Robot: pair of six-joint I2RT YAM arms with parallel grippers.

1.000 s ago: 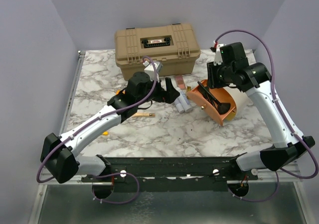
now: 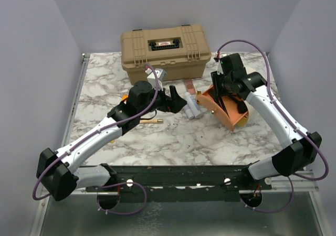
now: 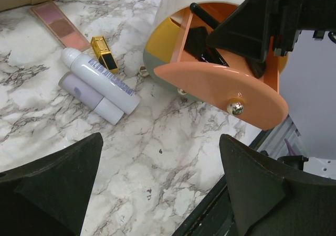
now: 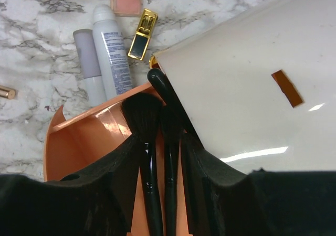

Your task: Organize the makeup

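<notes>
An orange drawer is pulled out of the rounded white organizer. Inside lie black makeup brushes, including a fluffy one, and a dark stick at the back edge. My right gripper reaches down into this drawer, its fingers apart on either side of the brush handles; I see no firm grip. Over the middle of the table, my left gripper is open and empty. A white tube, a lilac-capped tube, a gold lipstick and a palette lie together left of the organizer.
A tan case stands at the back of the marble table. A pencil-like gold-tipped stick lies below the left gripper. Orange items are partly hidden behind the left arm. The front middle of the table is clear.
My right gripper has moved left and down into the drawer, and its fingers have come closer together around the brushes. The left arm has drifted slightly left.
</notes>
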